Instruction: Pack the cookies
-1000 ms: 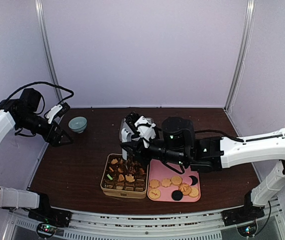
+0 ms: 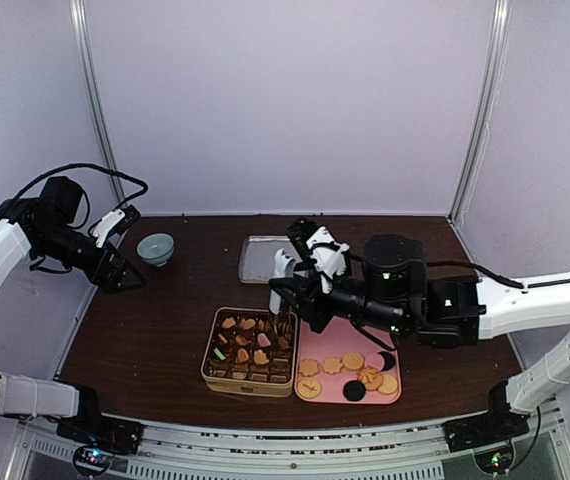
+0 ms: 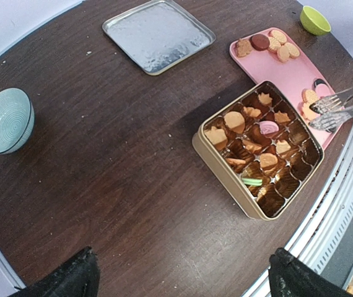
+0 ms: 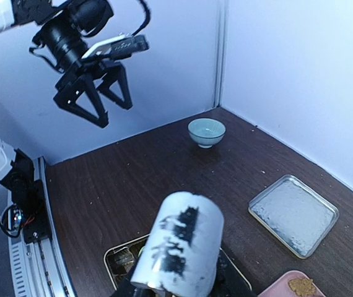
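A gold tin box with a brown divided insert [image 2: 250, 378] holds cookies in several compartments. Right of it a pink tray [image 2: 315, 335] carries round, flower-shaped and dark cookies. My right gripper [image 2: 280, 310] is over the box's right side and the pink tray, its black fingers apart, a pair of white-handled metal tongs between them. In its own wrist view the tongs' white handle hides the tips. My left gripper [image 2: 125, 275] hangs open and empty at the left, above the table.
A pale blue bowl [image 2: 155, 248] stands at the back left. A metal tray [image 2: 257, 258] lies behind the box. A green bowl [image 3: 314, 21] is near the right edge. The left of the table is otherwise clear.
My right gripper has moved right and up from over the middle of the box, uncovering more of its cookies and the metal tray. The left arm is still.
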